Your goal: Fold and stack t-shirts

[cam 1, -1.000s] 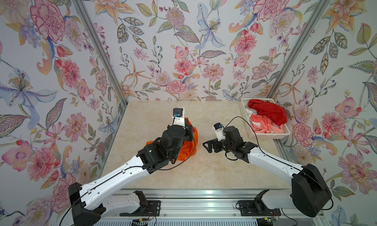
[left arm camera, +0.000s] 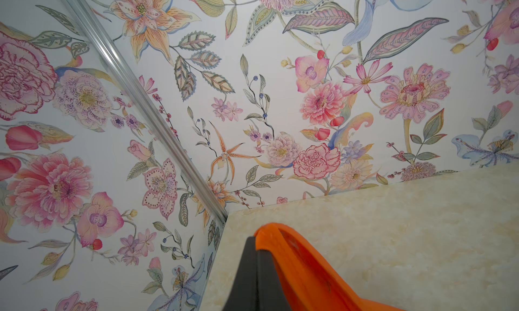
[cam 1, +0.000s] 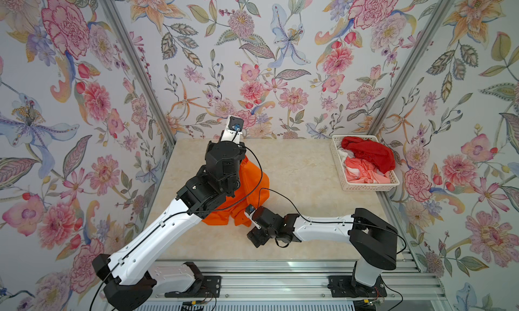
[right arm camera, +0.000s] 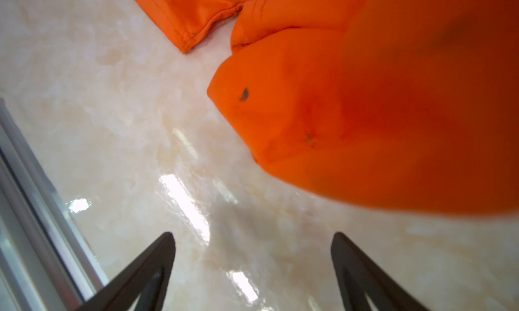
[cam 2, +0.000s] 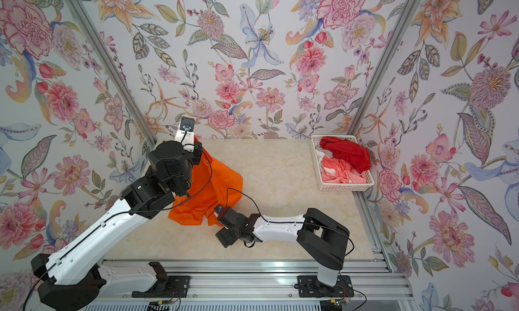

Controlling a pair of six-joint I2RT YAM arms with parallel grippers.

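Note:
An orange t-shirt [cam 2: 223,178] hangs raised at its back end, with the rest spread on the table at centre left. My left gripper is shut on its upper edge, which shows as a folded strip of orange cloth in the left wrist view. My right gripper is low at the near side of the shirt, its fingers apart over bare table, with loose orange folds [right arm camera: 281,94] just beyond them and nothing between them.
A white basket [cam 1: 365,186] with red, pink and white garments stands at the back right. The table [cam 1: 302,165] is clear between shirt and basket. The metal rail runs along the near edge.
My left gripper has risen and moved left toward the back, drawing the shirt up. My right gripper has swung in leftward and down to the shirt's near edge.

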